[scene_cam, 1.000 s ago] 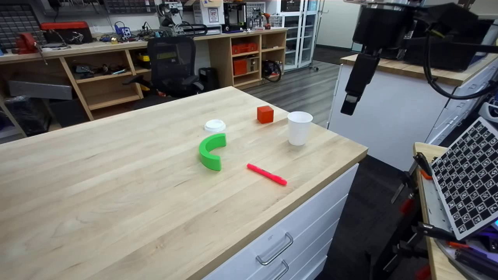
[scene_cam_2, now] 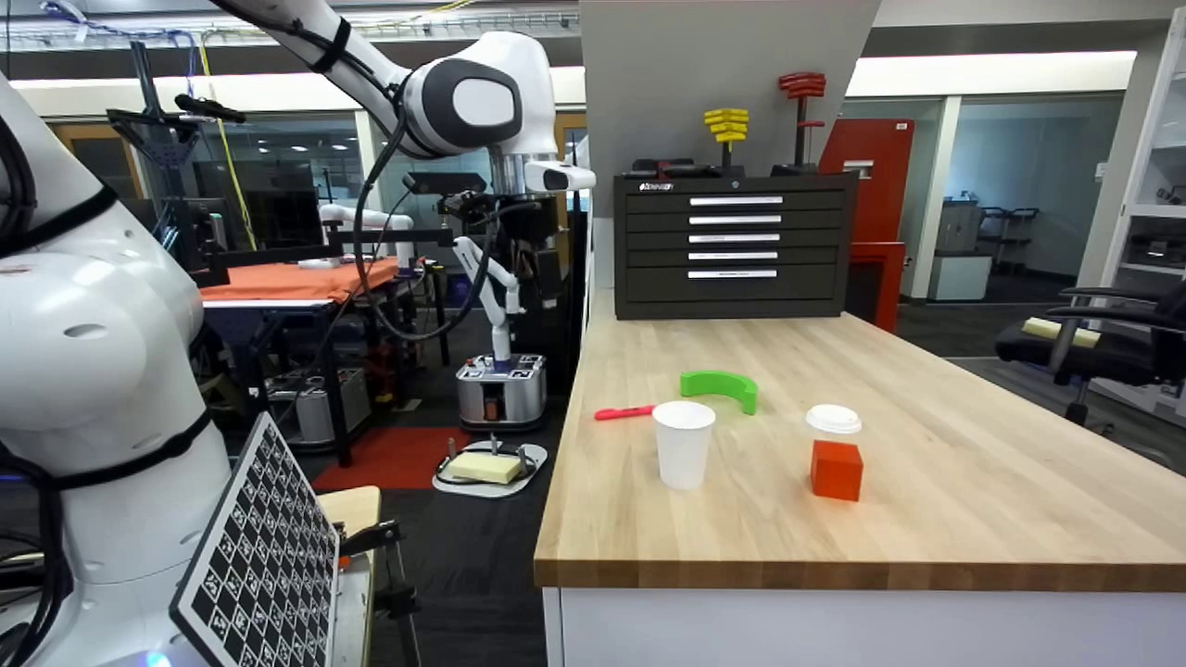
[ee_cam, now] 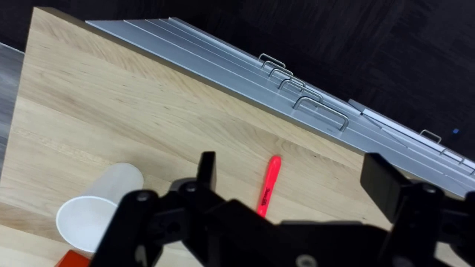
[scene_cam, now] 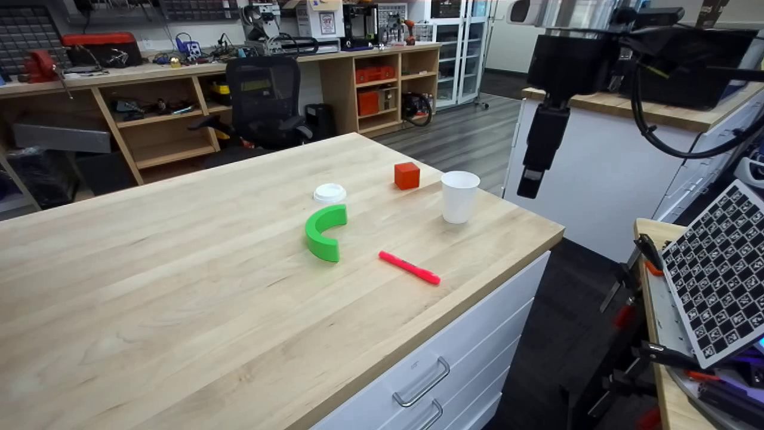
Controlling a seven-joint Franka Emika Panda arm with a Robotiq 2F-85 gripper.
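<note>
My gripper is open and empty, held high, with the table seen below it in the wrist view. In exterior view 1 the gripper (scene_cam: 530, 185) hangs beyond the table's right edge. Between the fingers, far beneath, shows a red pen (ee_cam: 269, 184), its lower part hidden by the gripper body. A white cup (scene_cam: 458, 199) stands upright near the table corner. Close by are an orange-red cube (scene_cam: 406, 176) and a white lid (scene_cam: 329, 193). The green arc-shaped block (scene_cam: 326, 233) lies left of the pen. Lid and arc are out of the wrist view.
The wooden table (scene_cam: 179, 286) has wide bare room on its left side. Drawer handles (scene_cam: 422, 383) stick out from its front. A black tool chest (scene_cam_2: 734, 246) stands at the far end in exterior view 2. A patterned board (scene_cam_2: 267, 550) leans beside the arm's base.
The gripper has shifted slightly left in exterior view 1 and turned from a slant to more upright. Everything on the table lies where it did.
</note>
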